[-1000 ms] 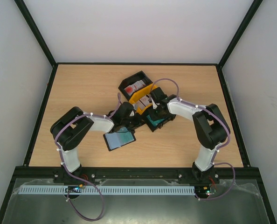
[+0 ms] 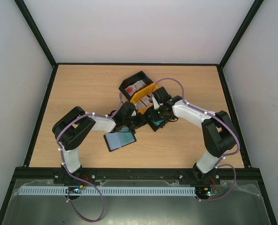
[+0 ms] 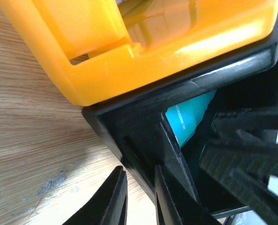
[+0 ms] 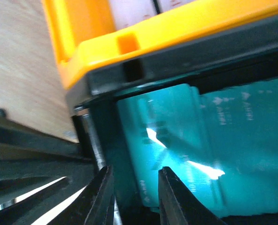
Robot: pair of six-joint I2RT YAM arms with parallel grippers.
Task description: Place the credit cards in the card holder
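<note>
Teal cards (image 4: 162, 140) lie flat inside a black compartment (image 2: 154, 126), whose corner and side wall fill much of both wrist views. My left gripper is shut on that compartment's side wall (image 3: 129, 145). Above the inner edge of the same wall, my right gripper stands part open, one finger (image 4: 169, 192) over the edge of the teal card nearest the wall. No card shows between its fingers. Against the compartment's far side stands a yellow compartment (image 3: 106, 79), with white cards (image 2: 143, 103) in it.
Beyond the yellow compartment is another black box (image 2: 140, 76) with red and white cards. In front of my left gripper lies a flat black tray (image 2: 112, 149) with blue and teal cards. Both grippers are close together at the compartment. The table's left and right sides are clear.
My right arm's elbow has swung outward to the right, and its gripper has shifted slightly over the teal cards. My left gripper has stayed almost in place.
</note>
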